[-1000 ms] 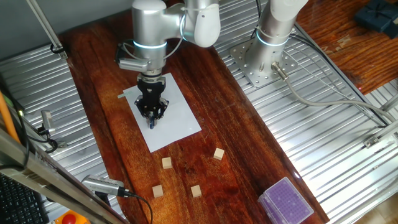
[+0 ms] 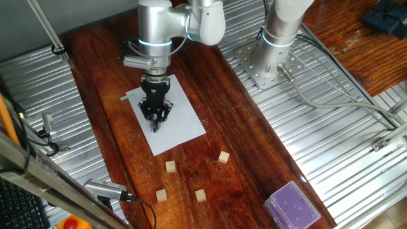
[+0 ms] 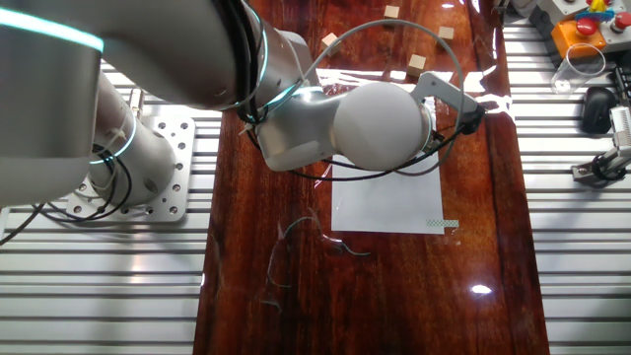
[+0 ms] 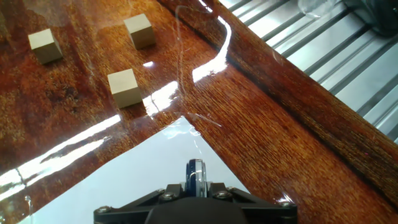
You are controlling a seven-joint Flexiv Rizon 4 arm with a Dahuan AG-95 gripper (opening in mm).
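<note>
In the wrist view a blue, shiny pen-like object [image 4: 196, 174] stands between the fingers of my gripper, which is shut on it. Exterior view 1 has the gripper [image 2: 155, 119] pointing down over the white sheet of paper [image 2: 181, 121], with the blue object [image 2: 156, 128] just below its fingers. Whether its tip touches the paper cannot be made out. No marks can be made out on the visible paper. The arm hides the gripper and part of the sheet [image 3: 389, 209] in exterior view 2.
Several small wooden cubes [image 2: 170, 166] lie on the brown table beyond the paper's corner. A purple-lidded box [image 2: 294, 207] sits near the table's edge. Green tape [image 3: 451, 224] holds one paper corner. A camera [image 2: 106, 189] with a cable stands at the other edge.
Over the last second the arm has shifted very slightly to the right in exterior view 1, the blue object still in the gripper. The paper and cubes have not moved.
</note>
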